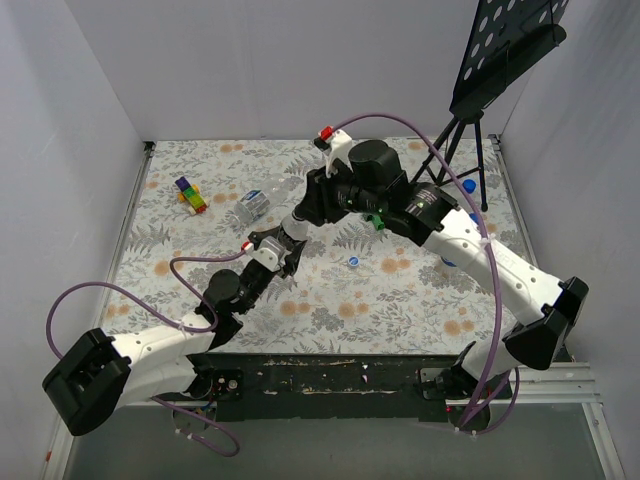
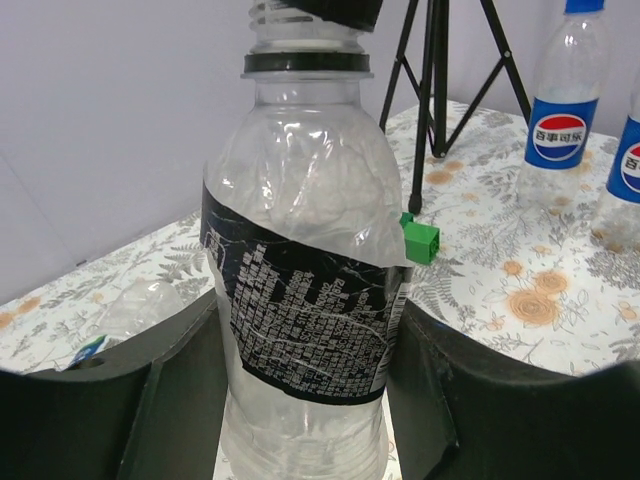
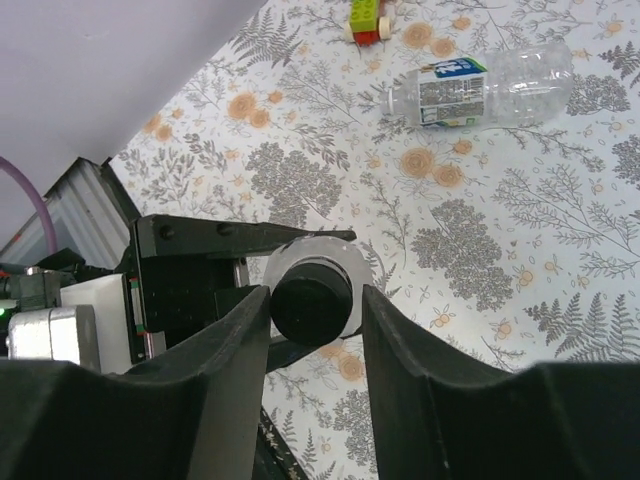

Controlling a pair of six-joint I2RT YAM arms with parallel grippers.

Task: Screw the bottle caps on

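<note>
A clear bottle point(image 2: 310, 180) with a black label stands upright in my left gripper, whose fingers are shut on it. On its neck rests a black cap point(image 2: 350, 8), tilted and cut off by the top edge of the left wrist view. My right gripper point(image 1: 310, 207) hovers over the bottle's top, above my left gripper point(image 1: 279, 250). In the right wrist view the cap point(image 3: 312, 303) lies between the right fingers; they stand apart, with a small gap on the right side. Whether the thread has caught cannot be seen.
A loose blue cap point(image 1: 353, 261) lies on the table. A capless bottle lies back left, near a coloured block toy point(image 1: 190, 195). Blue-capped Pepsi bottles point(image 2: 562, 120) stand near a black tripod point(image 1: 462, 145). The front middle of the table is clear.
</note>
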